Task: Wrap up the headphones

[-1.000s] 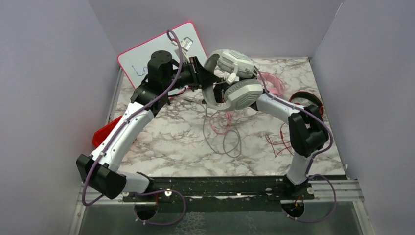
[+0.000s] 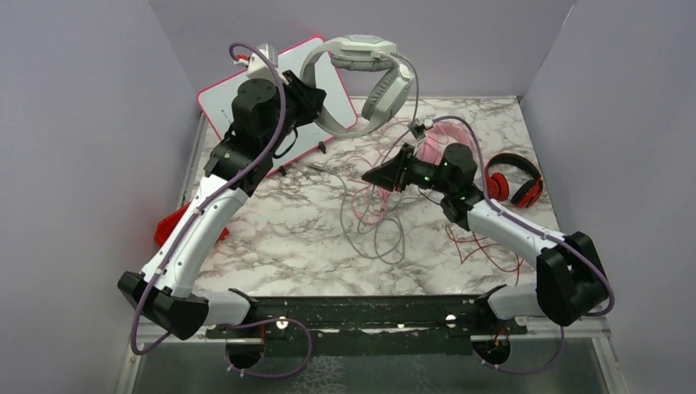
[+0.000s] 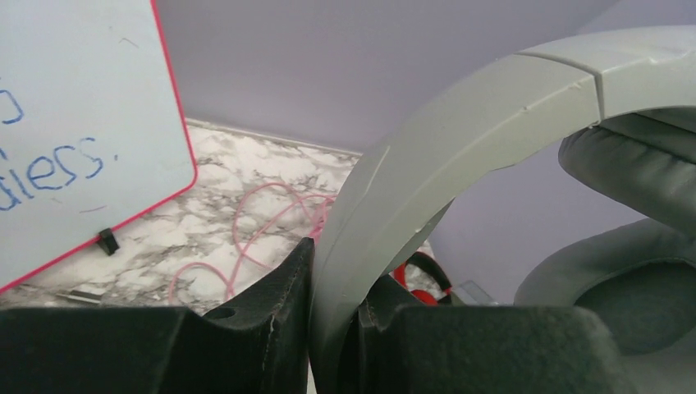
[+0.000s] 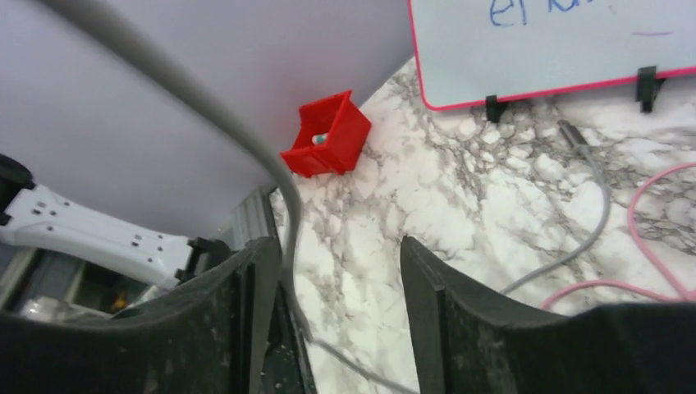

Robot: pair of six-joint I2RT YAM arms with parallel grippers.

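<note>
White-grey headphones [image 2: 386, 94] are held up at the top centre, my left gripper [image 2: 305, 97] shut on the headband. In the left wrist view the band [image 3: 443, 139] rises from between the dark fingers. A grey cable hangs from the headphones down to the table. My right gripper [image 2: 377, 176] is lower, over the tangled cables, with its fingers apart. In the right wrist view a blurred grey cable [image 4: 292, 213] crosses in front of or between the fingers; which, I cannot tell.
A whiteboard [image 2: 230, 107] stands at the back left, a red bin [image 2: 168, 223] at the left edge. Pink headphones [image 2: 447, 135] lie at the back right, red-black headphones [image 2: 525, 189] at the right. The front-left table is clear.
My left gripper has moved left and toward the back with the headphones. My right arm has drawn away from them, its elbow swinging right, and the gripper is now clear of the headphones.
</note>
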